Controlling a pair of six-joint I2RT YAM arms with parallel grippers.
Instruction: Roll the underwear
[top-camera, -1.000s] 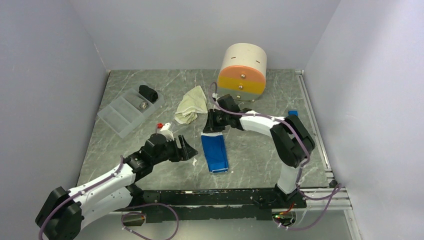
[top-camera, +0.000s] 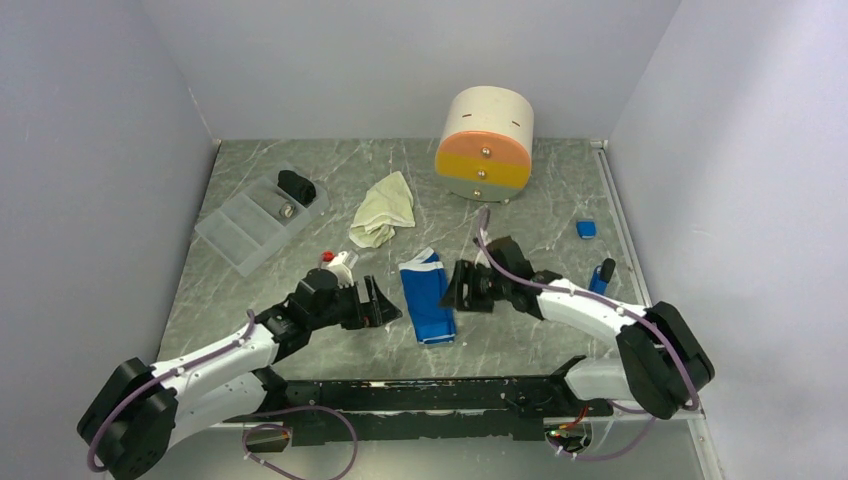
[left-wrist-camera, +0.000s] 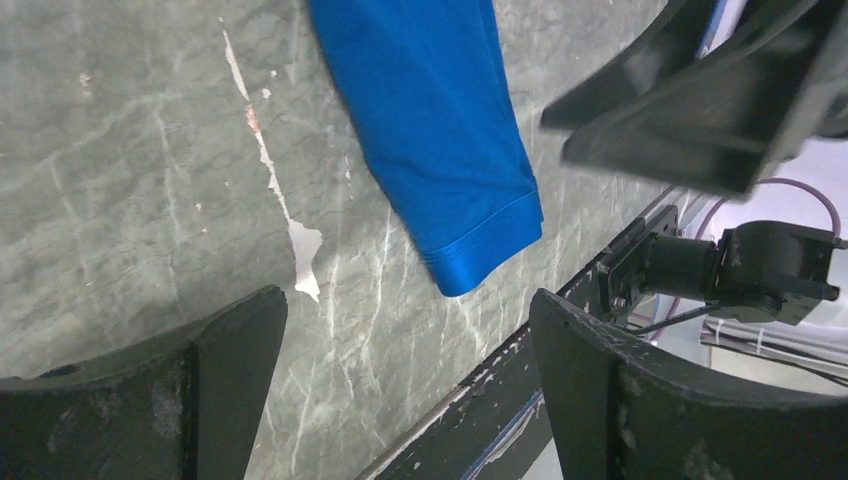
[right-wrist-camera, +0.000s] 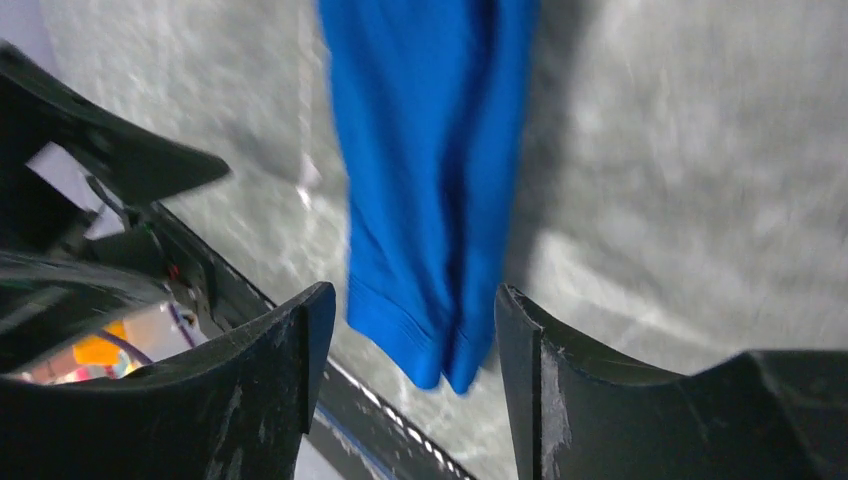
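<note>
Blue underwear (top-camera: 427, 302), folded into a long narrow strip with a white band at its far end, lies on the table between the two arms. To its left my left gripper (top-camera: 388, 301) stands open and empty, its fingers apart from the cloth. On the other side my right gripper (top-camera: 458, 286) is open, close by the right edge of the strip. The near end of the underwear (left-wrist-camera: 460, 180) shows flat in the left wrist view. In the right wrist view, which is blurred, the underwear (right-wrist-camera: 400, 220) has a lengthwise fold and nothing sits between the fingers.
A clear divided box (top-camera: 240, 235) holding a rolled black item (top-camera: 297, 186) is at the back left. A pale yellow cloth (top-camera: 384, 210) lies beyond the underwear. A small drawer cabinet (top-camera: 488, 140) stands at the back. Small blue items (top-camera: 586, 229) lie at the right.
My right gripper has left the far, white-banded end of the underwear and moved toward me and right, to the strip's right side. The left gripper has shifted only slightly.
</note>
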